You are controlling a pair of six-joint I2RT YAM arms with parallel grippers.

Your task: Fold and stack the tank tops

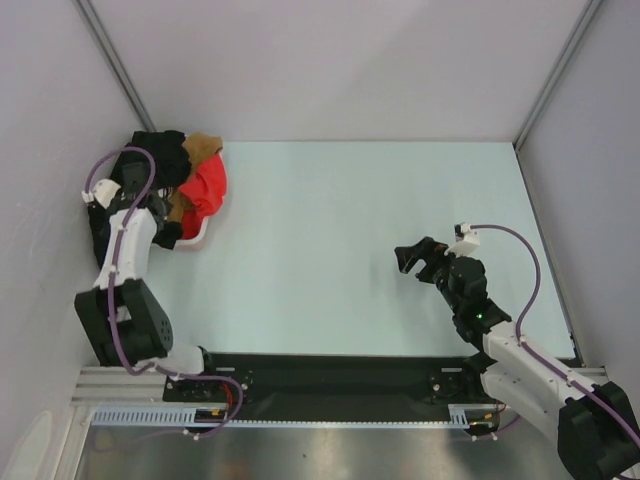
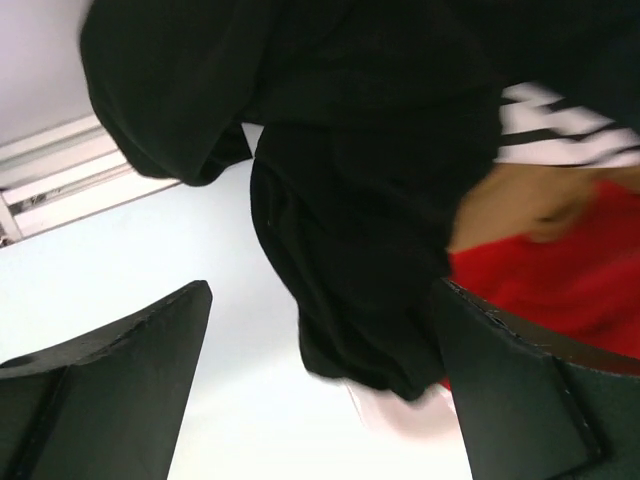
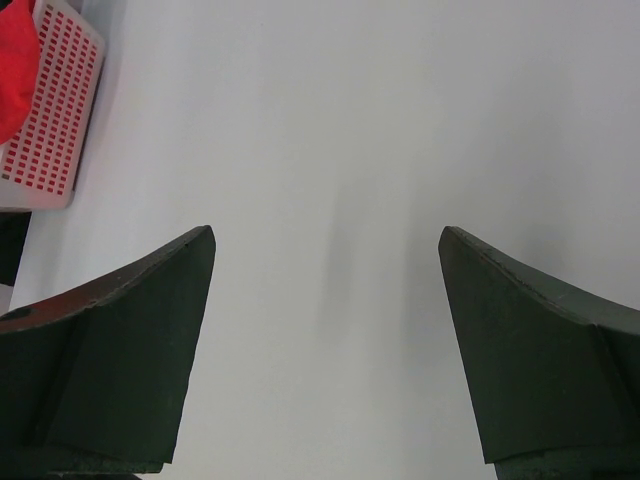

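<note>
Rumpled tank tops are heaped in and over a pale basket (image 1: 194, 243) at the far left: black cloth (image 1: 158, 148), brown cloth (image 1: 202, 147) and red cloth (image 1: 207, 184). My left gripper points down over the heap, open. Below it, a black piece of cloth (image 2: 350, 240) hangs over the basket's side, not gripped. Red cloth (image 2: 610, 260) and a black-and-white striped piece (image 2: 560, 140) show to its right. My right gripper is open above bare table, with nothing between its fingers.
The white table (image 1: 320, 250) is bare through the middle and right. Walls stand close on the left and behind the heap. In the right wrist view, the basket's perforated side (image 3: 60, 105) shows at top left, with red cloth (image 3: 15, 75) hanging over it.
</note>
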